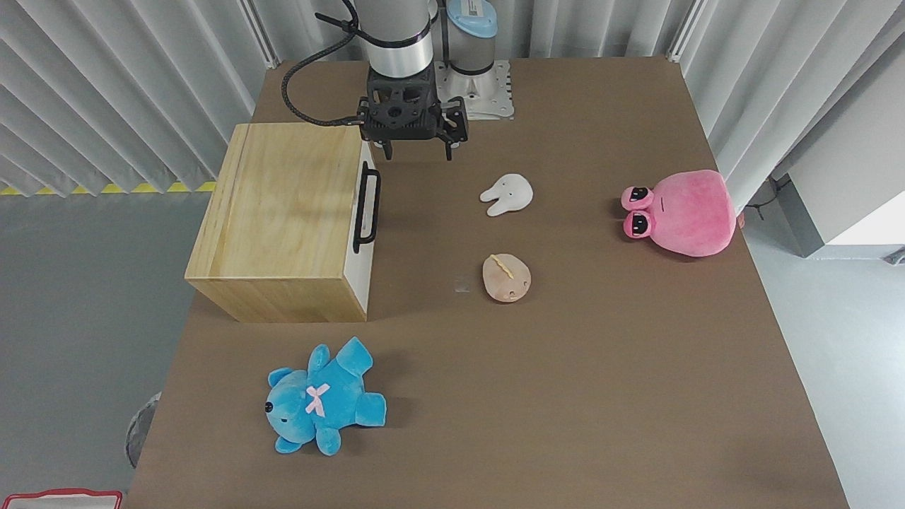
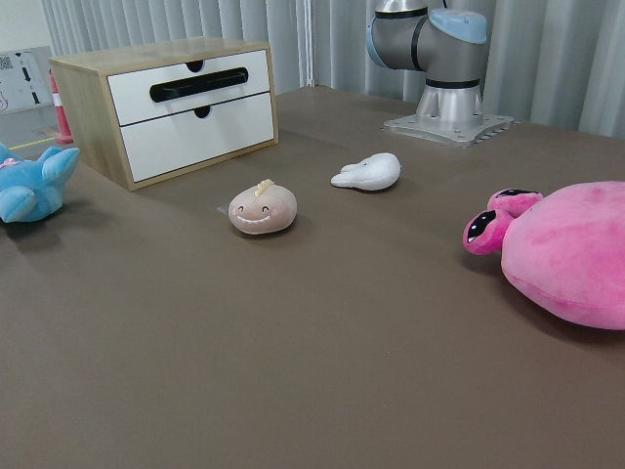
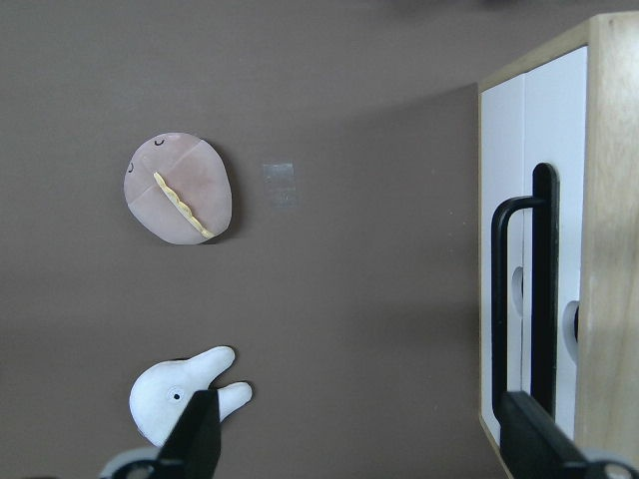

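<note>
My gripper (image 1: 419,145) hangs near the back of the table beside a wooden box (image 1: 271,203) with two white drawers (image 2: 195,138) and a black handle (image 3: 544,289). In the wrist view its fingers stand wide apart with nothing between them, over the white bunny-like toy (image 3: 168,397) and the handle side. A round beige smiling plush (image 1: 506,277) lies in front of the white toy (image 1: 506,194), right of the box. The drawers appear closed.
A blue teddy (image 1: 327,395) lies at the front left. A pink plush (image 1: 683,213) lies at the right edge. The table (image 1: 594,382) is clear at the front right and between the box and the small toys.
</note>
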